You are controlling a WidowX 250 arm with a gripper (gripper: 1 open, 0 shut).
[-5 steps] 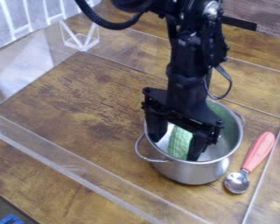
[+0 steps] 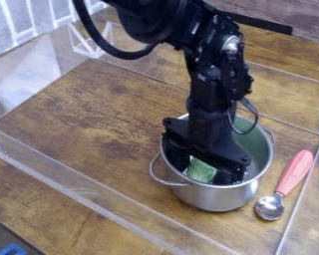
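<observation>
A black robot arm reaches down from the top into a steel pot (image 2: 209,195), with its gripper (image 2: 206,159) low inside the rim. A green object (image 2: 201,171) lies in the pot between or just under the fingers; whether they grip it is hidden. The pot's green-looking inside shows at the back right. A spoon (image 2: 271,205) with a pink handle lies beside the pot on the right.
The wooden table (image 2: 83,120) is clear on the left and at the back. Clear plastic edges run along its left and right sides. A small blue object (image 2: 5,249) sits at the bottom left corner.
The gripper has moved down into the pot and its fingers now cover more of the green object. The pot and spoon look nearly unmoved.
</observation>
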